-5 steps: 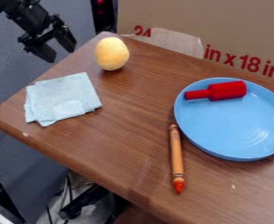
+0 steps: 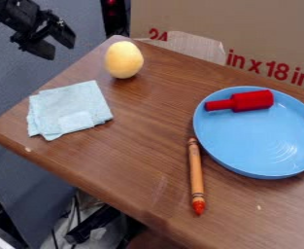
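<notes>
The black gripper [image 2: 53,46] hangs at the top left, past the table's left edge and left of a round yellow object [image 2: 124,59]; its fingers look parted, with nothing seen between them. A light blue folded cloth [image 2: 69,110] lies on the left of the wooden table [image 2: 141,165]. On the right, a blue plate [image 2: 263,145] holds a red cylinder with a red handle [image 2: 249,100]. An orange crayon-like stick [image 2: 196,178] lies left of the plate.
A cardboard box [image 2: 225,34] stands along the back of the table. The table's middle, between cloth and crayon, is clear. The floor shows beyond the left edge.
The gripper has moved left and slightly up, away from the yellow object. The objects on the table have not moved.
</notes>
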